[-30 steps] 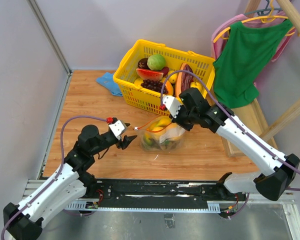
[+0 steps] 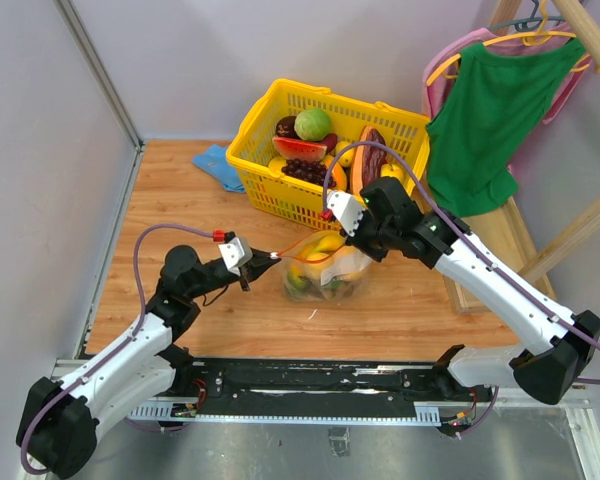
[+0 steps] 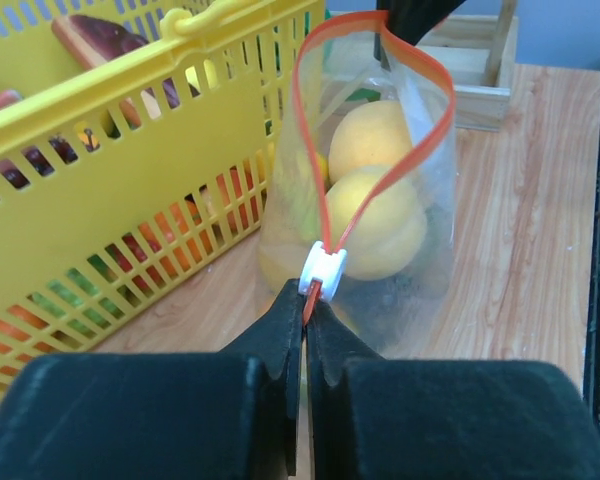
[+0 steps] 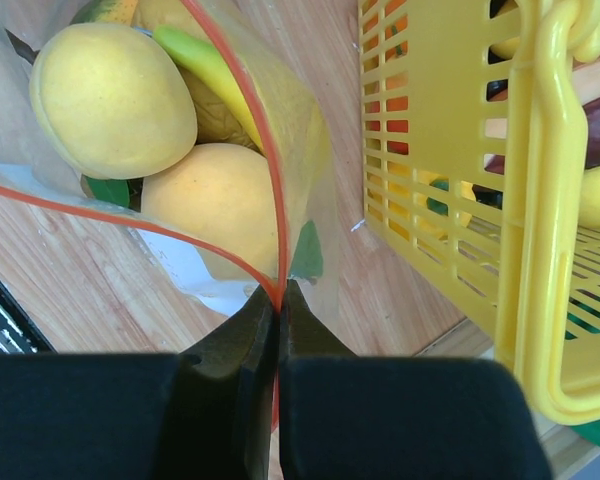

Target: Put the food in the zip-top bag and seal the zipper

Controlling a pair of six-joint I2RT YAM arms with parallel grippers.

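A clear zip top bag (image 2: 325, 280) with a red-orange zipper edge stands on the table, its mouth spread wide. Yellow round fruits (image 3: 372, 222) lie inside, along with a yellow-green long piece (image 4: 208, 75). My left gripper is shut on the red zipper strip at the bag's left corner, just behind the white slider (image 3: 323, 270). At the opposite corner, my right gripper is shut on the zipper edge, where the two red strips meet between its fingertips. The slider is hidden in the right wrist view.
A yellow basket (image 2: 248, 163) of fruit and vegetables stands close behind the bag. A blue cloth (image 2: 218, 168) lies left of it. Clothes on hangers (image 2: 500, 120) and a wooden crate (image 2: 495, 250) are at the right. The table's front left is clear.
The left gripper has moved slightly right toward the bag's corner and gone from open to shut on the zipper strip. The right arm and the bag look nearly unmoved.
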